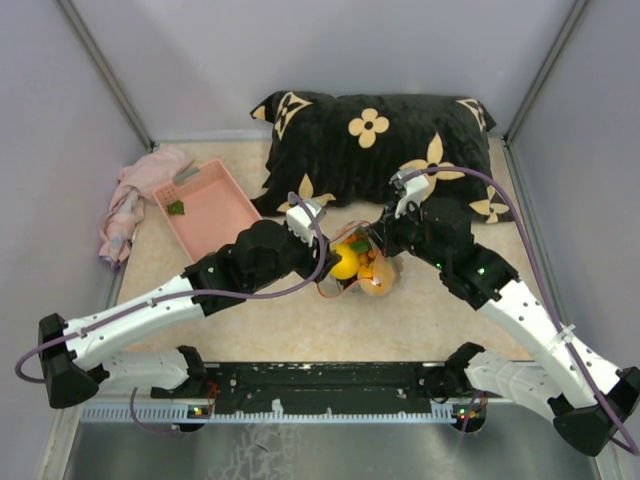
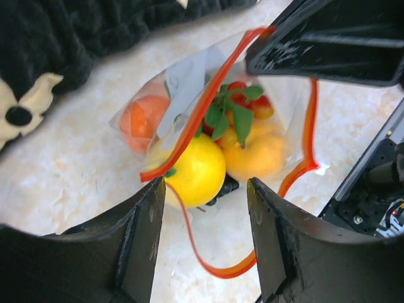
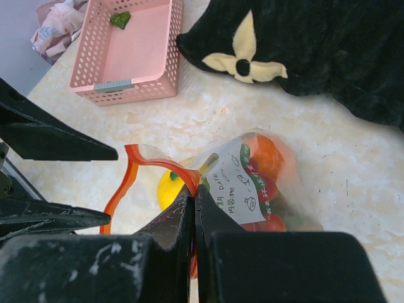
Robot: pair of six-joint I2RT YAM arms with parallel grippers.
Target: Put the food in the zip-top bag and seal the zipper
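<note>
The zip top bag (image 1: 365, 260) lies in the middle, holding a yellow fruit (image 2: 192, 170), orange pieces (image 2: 140, 123), red tomatoes and green leaves (image 2: 221, 110). Its mouth gapes, edged by an orange zipper strip (image 2: 300, 167). My right gripper is shut at the bag's top edge, pinching the zipper strip. My left gripper stands open at the front-left of the bag's mouth, nothing clearly between its fingers.
A pink basket (image 1: 205, 205) with a small green leaf sits back left, a pink cloth (image 1: 135, 200) beside it. A black patterned cushion (image 1: 370, 150) fills the back. The table's front middle is clear.
</note>
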